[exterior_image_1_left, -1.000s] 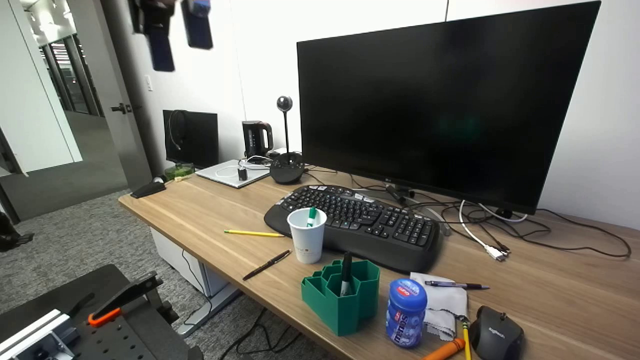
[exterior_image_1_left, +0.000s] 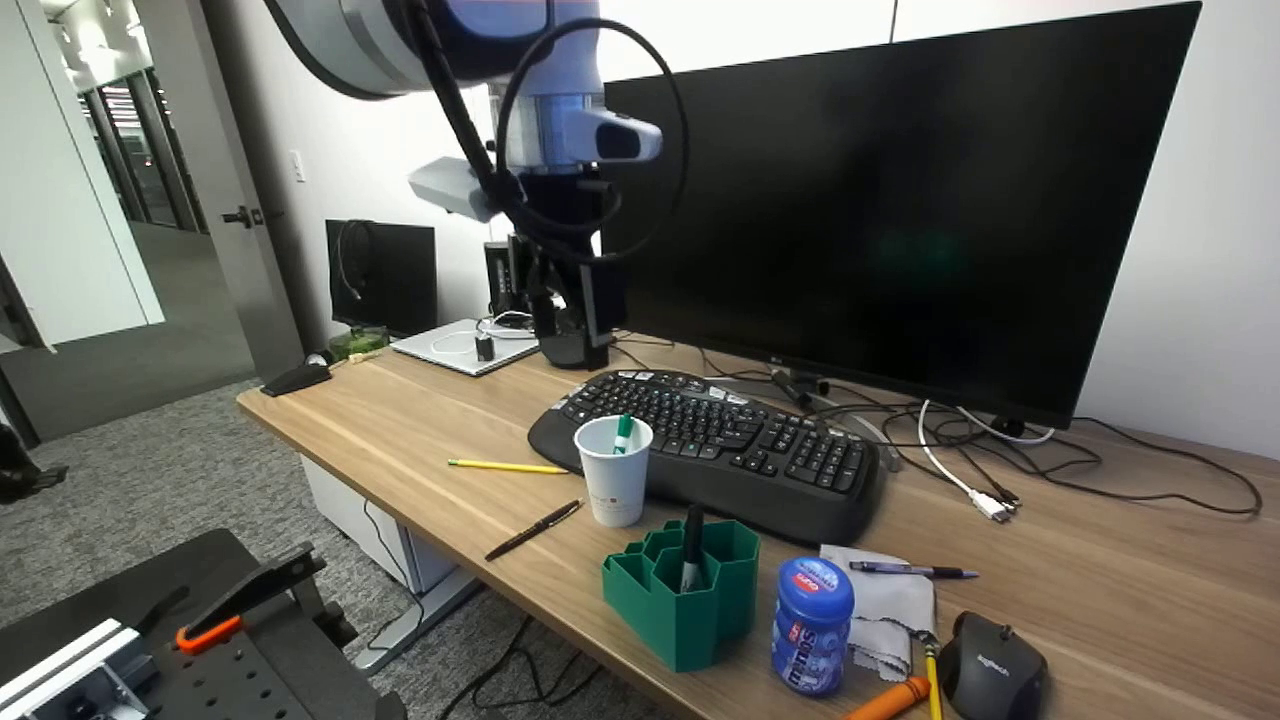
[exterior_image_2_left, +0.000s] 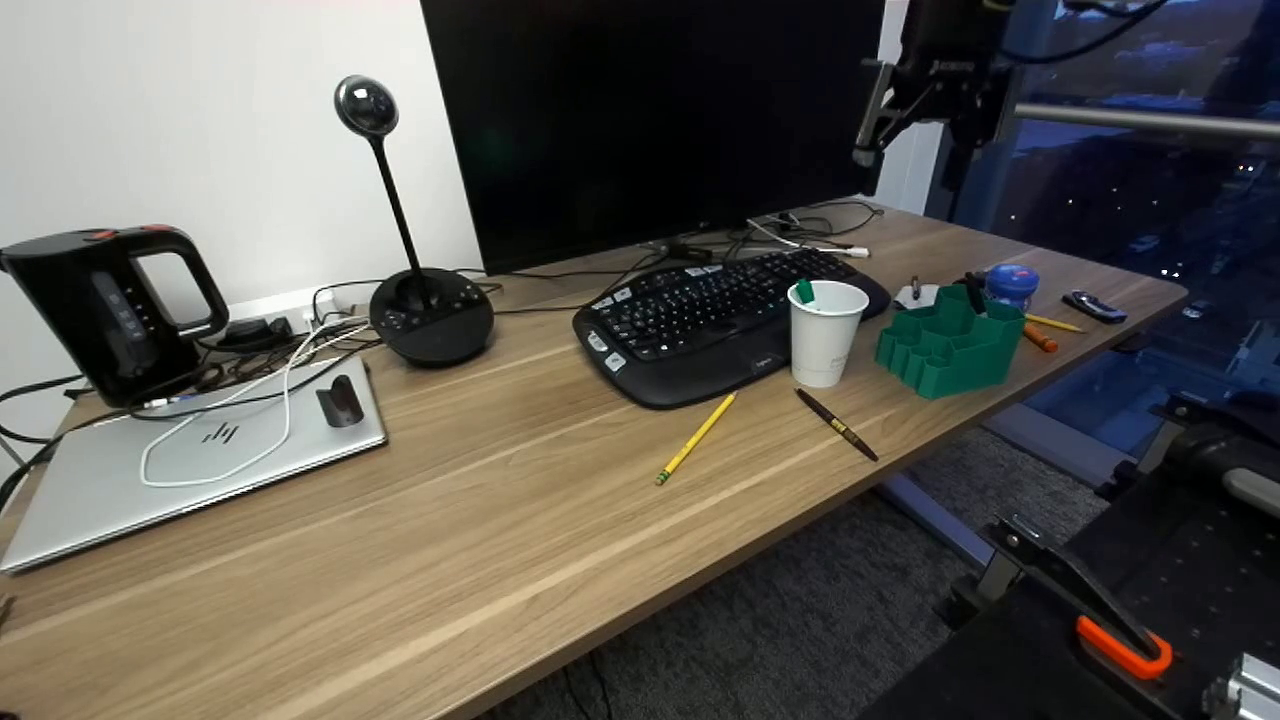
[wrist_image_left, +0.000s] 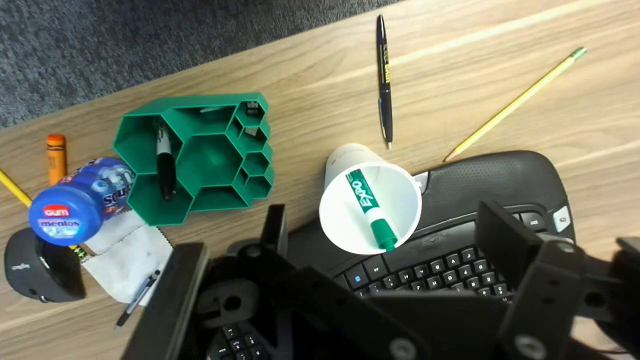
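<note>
My gripper is open, its two dark fingers wide apart with nothing between them. In the wrist view it hangs above the keyboard, and a white paper cup (wrist_image_left: 337, 162) shows between and beyond the fingertips. Inside the cup leans a green Expo marker (wrist_image_left: 370, 206). The green hexagonal organizer (wrist_image_left: 210, 157) stands beside the cup, with a black marker (wrist_image_left: 165, 163) in one of its large compartments. A black pen (wrist_image_left: 384, 84) and a yellow pencil (wrist_image_left: 516, 104) lie on bare wood. Exterior view 1 has the gripper (exterior_image_1_left: 573, 314) high over the desk, clear of everything.
Beyond the cup lies the black keyboard (exterior_image_1_left: 720, 438), with a large monitor (exterior_image_1_left: 888, 228) behind. A blue gum jar (exterior_image_1_left: 812, 626), a mouse (exterior_image_1_left: 993, 667), a cloth (exterior_image_1_left: 882, 600) and an orange crayon (exterior_image_1_left: 890, 700) crowd the organizer's side. Open wood (exterior_image_2_left: 504, 516) stretches towards the laptop (exterior_image_2_left: 216, 438).
In exterior view 1 the arm has moved right and lower, from the top left to in front of the monitor's left edge, covering the webcam stand. Objects on the desk have not moved.
</note>
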